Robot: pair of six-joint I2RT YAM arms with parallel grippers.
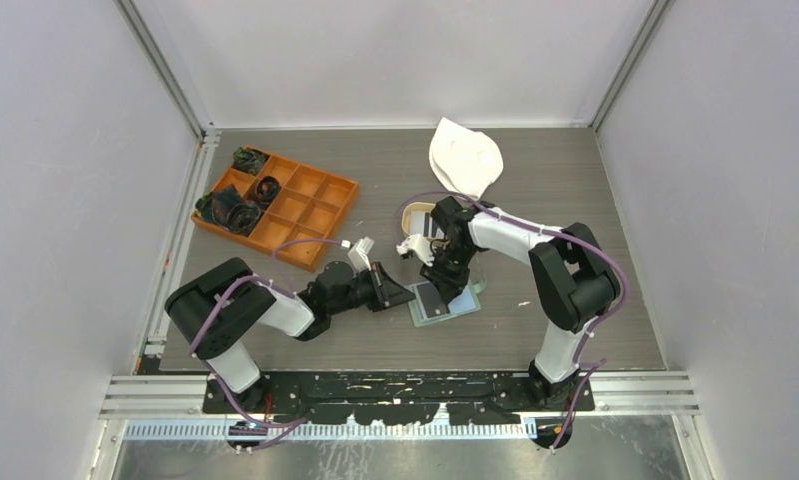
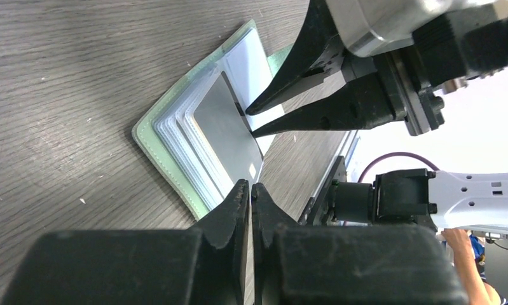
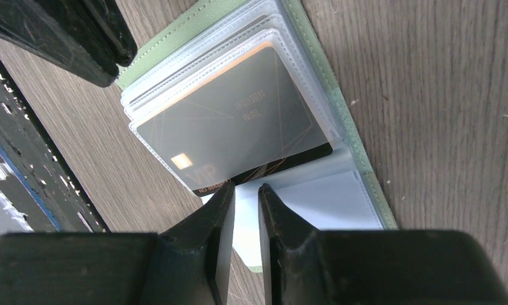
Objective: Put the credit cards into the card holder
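Note:
A green card holder (image 3: 359, 149) lies opened on the table with clear sleeves. A grey card (image 3: 232, 121) sits mostly inside the top sleeve, its black edge strip (image 3: 283, 166) showing at the sleeve mouth. My right gripper is at that edge, fingertips a small gap apart; white pocket shows between them, and whether they pinch anything is unclear. My left gripper has its fingertips almost together at the holder's near-side corner; nothing shows clearly between them. In the top view the two grippers stand either side of the holder.
A tan basket (image 1: 407, 215) with dark-striped cards stands just behind the right arm. At the back lies a white cloth hat (image 1: 465, 160). An orange compartment tray (image 1: 335, 195) with dark coiled items fills the left back. Bare table lies at the right.

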